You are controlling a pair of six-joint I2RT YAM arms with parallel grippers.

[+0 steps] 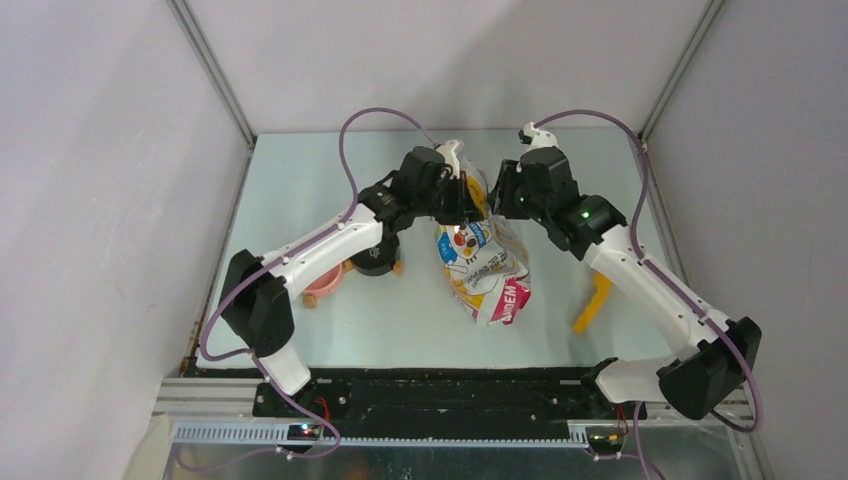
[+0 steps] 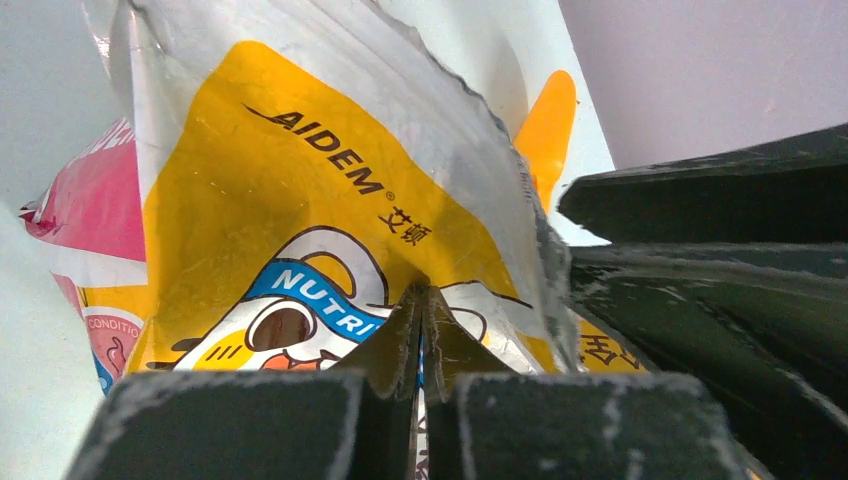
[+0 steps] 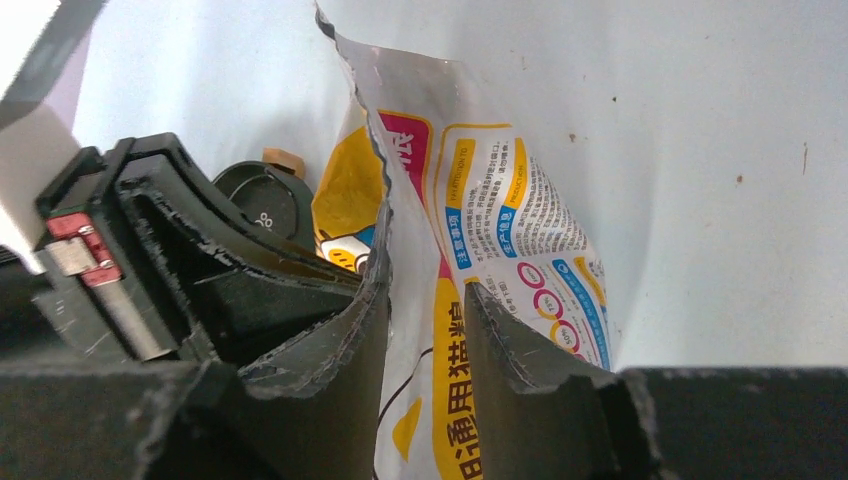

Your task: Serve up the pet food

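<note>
The printed pet food bag (image 1: 483,265) stands mid-table, its tall top flaps between my two grippers. From the bag's left, my left gripper (image 1: 470,207) reaches in; its fingers (image 2: 400,345) are pressed together against the yellow front panel. Whether any film is pinched there cannot be told. On the other side is my right gripper (image 1: 497,203), its fingers (image 3: 350,335) apart with the crimped bag edge standing in the gap. A pink bowl (image 1: 325,283) and a black bowl (image 1: 373,262) sit left of the bag, partly under the left arm.
A yellow-orange scoop (image 1: 593,303) lies on the table to the right, partly below the right arm. The grippers are very close together across the bag top. Bare table (image 1: 400,325) shows in front of the bowls.
</note>
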